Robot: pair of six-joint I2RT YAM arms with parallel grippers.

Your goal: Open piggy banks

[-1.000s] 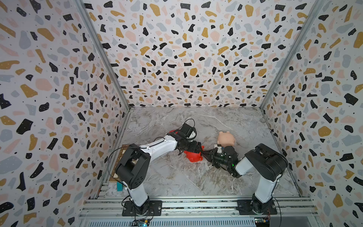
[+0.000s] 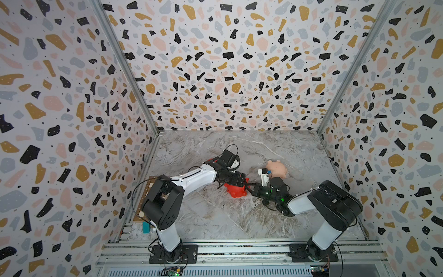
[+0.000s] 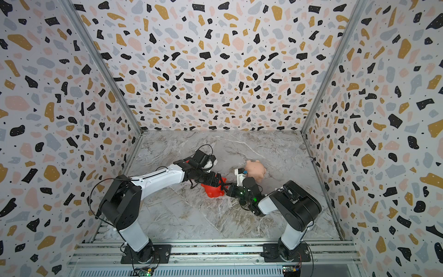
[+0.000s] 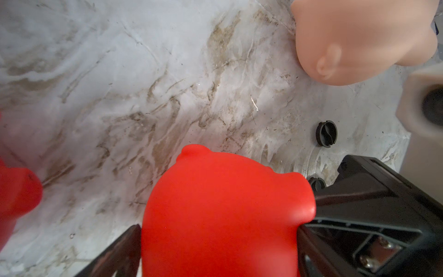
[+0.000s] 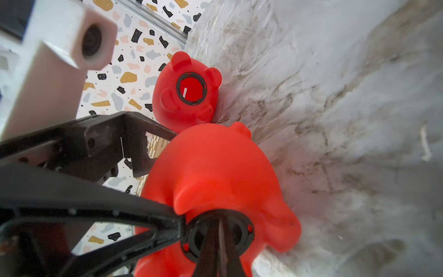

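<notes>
A red piggy bank fills the space between the fingers of my left gripper, which stands open around it. My right gripper is shut, its fingertips at the black ring in that bank's underside; no object shows between them. A second red bank, with an open ringed hole in its underside, lies behind, partly hidden by the left arm in the top views. A pink piggy bank lies at the back right. Two black plugs lie on the table.
A wooden board with a teal piece is at the front left edge, under the left arm. The marble table is otherwise clear toward the back and at the front centre.
My right arm's elbow has shifted rightward and slightly down in the top left view, the gripper tilting a little with its tips staying at the red bank. The left arm looks unmoved.
</notes>
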